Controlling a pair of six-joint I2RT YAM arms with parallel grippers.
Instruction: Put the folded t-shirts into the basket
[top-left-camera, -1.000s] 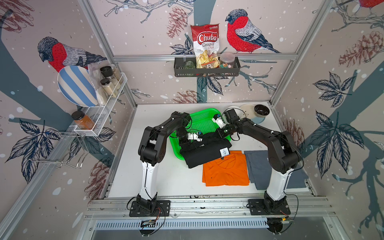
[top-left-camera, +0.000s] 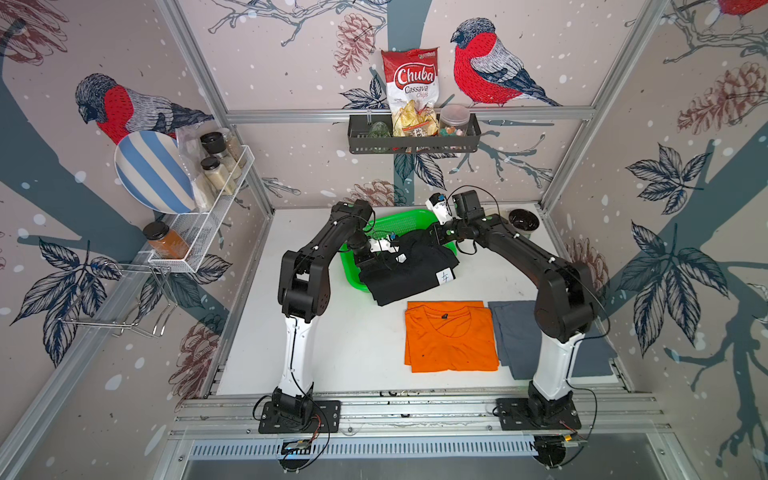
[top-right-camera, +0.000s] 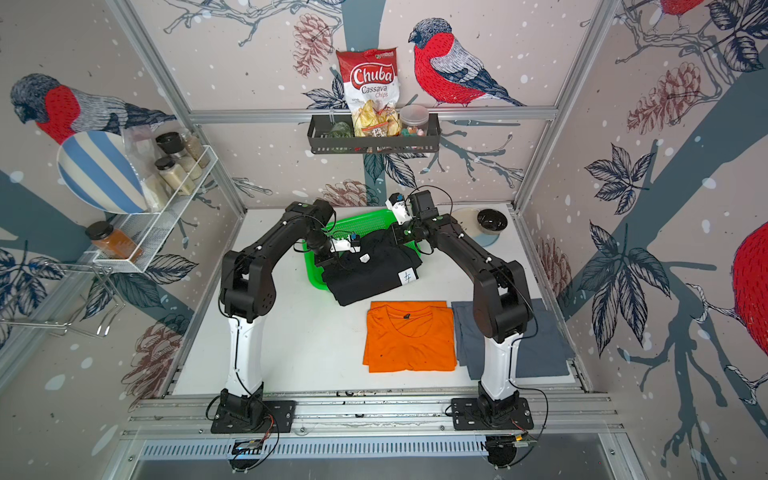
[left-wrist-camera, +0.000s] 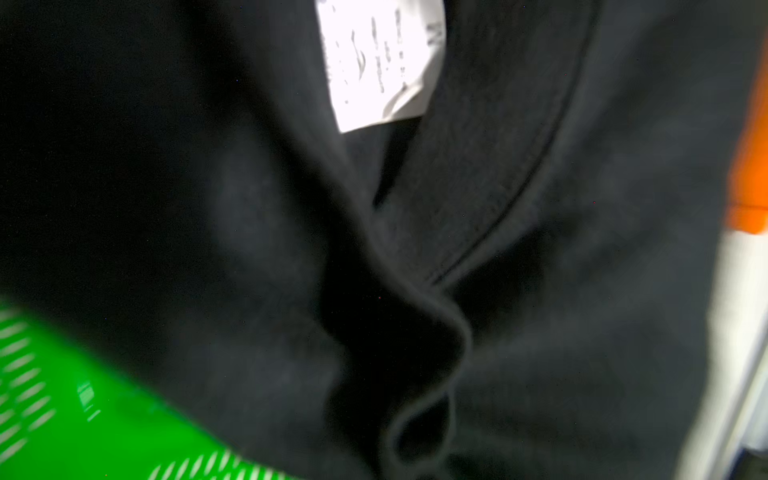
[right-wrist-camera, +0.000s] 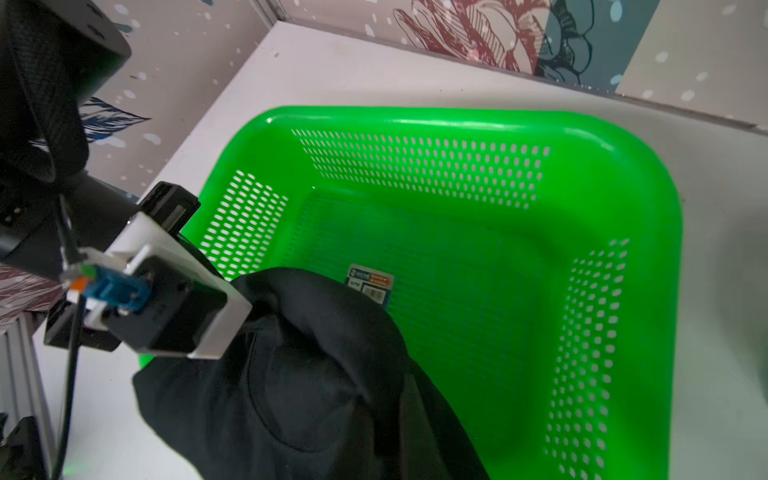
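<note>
A black folded t-shirt (top-left-camera: 408, 281) with a white square tag hangs between both grippers, over the front part of the green basket (right-wrist-camera: 624, 152). My left gripper (top-left-camera: 365, 261) is shut on its left side; my right gripper (top-left-camera: 439, 233) is shut on the right side, higher and farther back. Black cloth (left-wrist-camera: 560, 336) fills most of the left wrist view, where no fingers show. In the right wrist view the basket floor is bare beyond the shirt, apart from a small label (right-wrist-camera: 370, 281). An orange folded t-shirt (top-left-camera: 452, 344) and a grey one (top-left-camera: 518, 352) lie on the table in front.
Behind the right arm stand a dark bowl (top-left-camera: 524, 219) and a plate. The grey shirt is partly covered by that arm. A wire shelf (top-left-camera: 216, 212) with jars is on the left wall. Table space left of the orange shirt is clear.
Over the last second both grippers have moved back and the black shirt with them, its lower edge withdrawing from over the orange shirt. The right gripper has lately shifted farther back, tilting the shirt.
</note>
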